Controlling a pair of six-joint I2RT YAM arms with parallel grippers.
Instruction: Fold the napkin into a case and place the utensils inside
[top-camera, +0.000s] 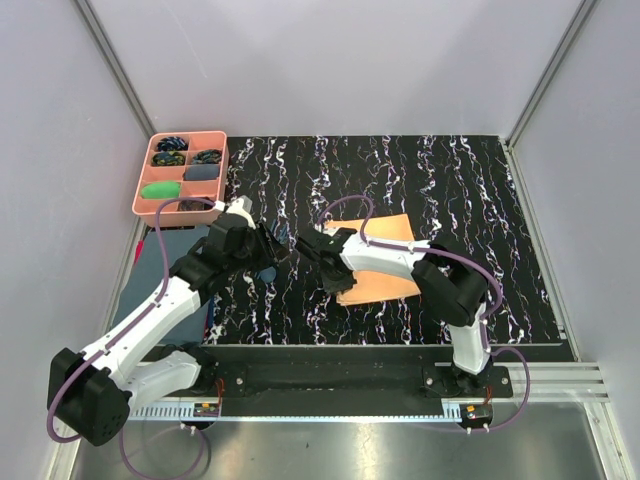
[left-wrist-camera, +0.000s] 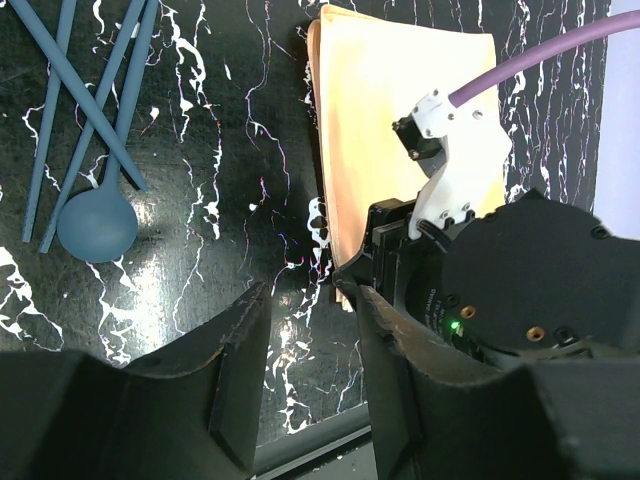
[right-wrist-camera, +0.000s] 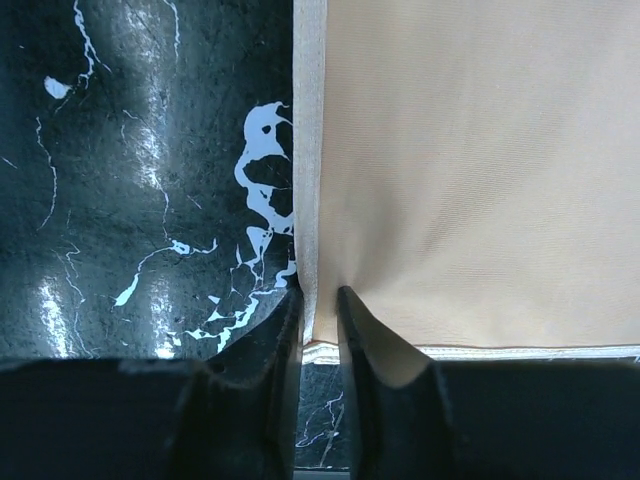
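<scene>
The beige napkin (top-camera: 385, 283) lies folded on the black marbled table. My right gripper is down at its near left corner, fingertips either side of the thin left folded edge, part open; whether they touch it is unclear. In the left wrist view my left gripper hangs part open over bare table, left of the napkin, with nothing between its fingers. Blue-grey utensils lie to its upper left: crossed sticks (left-wrist-camera: 78, 86) and a spoon (left-wrist-camera: 97, 224).
A pink compartment box (top-camera: 182, 137) with rolled items stands at the back left. A grey-blue mat (top-camera: 145, 275) lies at the left under my left arm. The table's back and far right are otherwise clear.
</scene>
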